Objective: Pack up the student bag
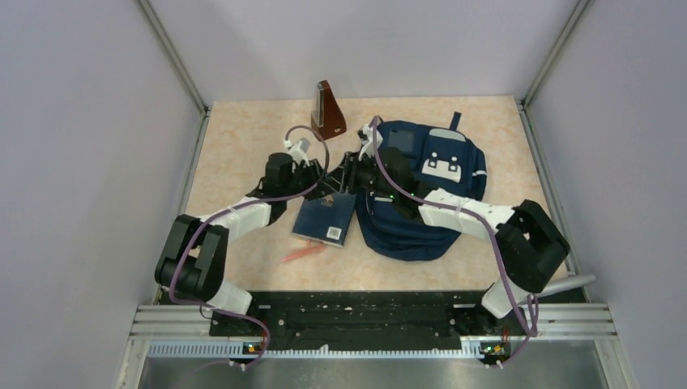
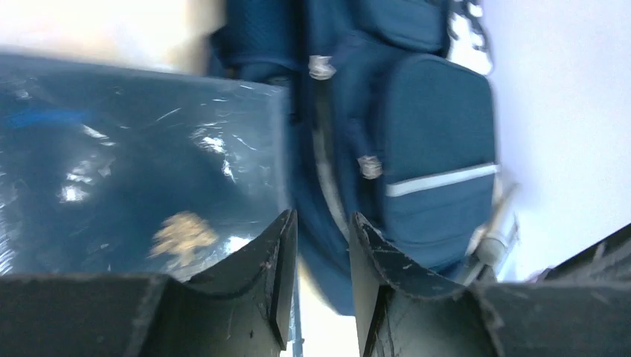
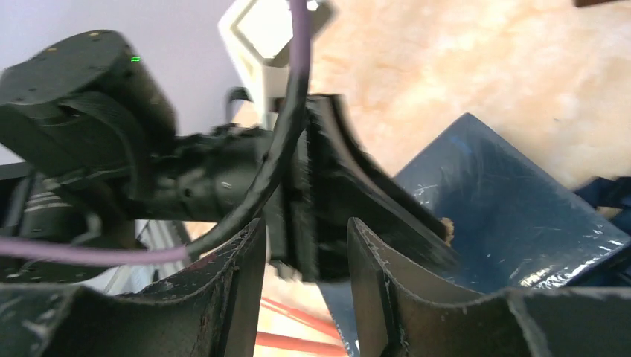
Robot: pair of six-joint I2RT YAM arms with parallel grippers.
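Observation:
The dark blue book [image 1: 324,219] lies on the table left of the navy bag [image 1: 413,239]. Over the book's far edge, my left gripper [image 1: 326,188] and right gripper [image 1: 347,174] stand close together, almost touching. In the left wrist view, the book's edge runs beneath the left gripper; a gap shows between its fingers. The right wrist view has the left gripper's dark body in front of the right gripper, whose fingers also look apart. Whether either pair pinches something is unclear. Orange-red pencils [image 1: 304,253] lie in front of the book, blurred.
A brown wedge-shaped stand [image 1: 327,117] is at the back of the table. The bag, with a white patch [image 1: 441,168], covers much of the right side. Bare tabletop [image 1: 235,146] shows at the left and back left.

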